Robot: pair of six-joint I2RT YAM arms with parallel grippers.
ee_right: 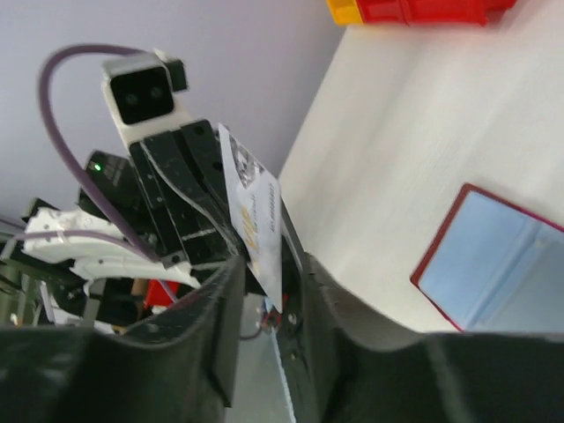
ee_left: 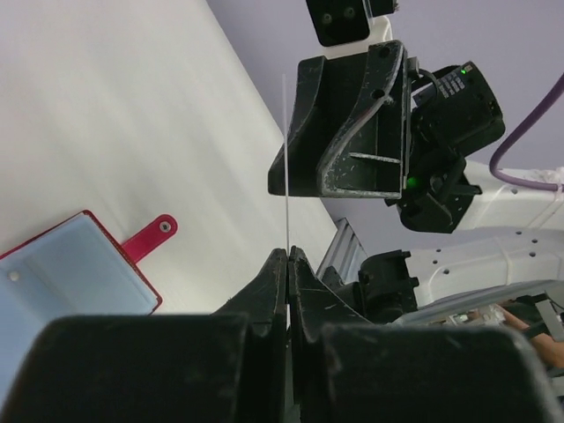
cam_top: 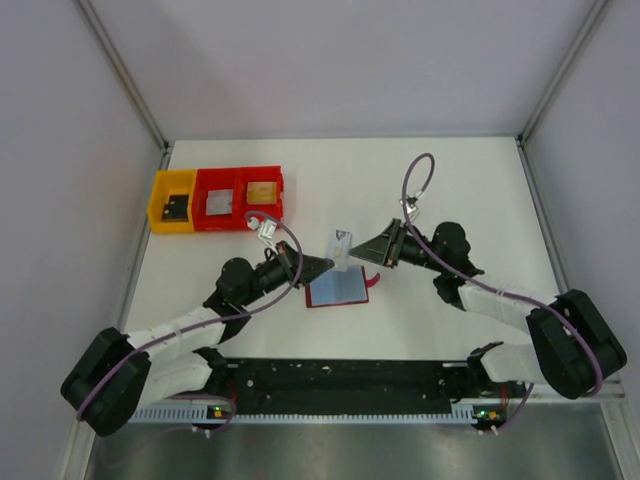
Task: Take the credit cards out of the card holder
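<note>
A white card (cam_top: 340, 244) is up off the table between my two grippers, over the far edge of the card holder. Edge-on in the left wrist view, the card (ee_left: 285, 145) rises as a thin line from the closed tips of my left gripper, which is shut on it. My right gripper has its fingers apart; the card (ee_right: 254, 203) passes between them without visible contact on both sides. The light blue card holder (cam_top: 338, 288) with a dark red border lies spread flat below, its red strap (ee_left: 150, 236) sticking out at one side.
Yellow (cam_top: 172, 182) and red bins (cam_top: 219, 175) stand at the back left. They hold dark, silver and tan contents. White table at the back middle and right is bare. Both arms crowd close together above the holder.
</note>
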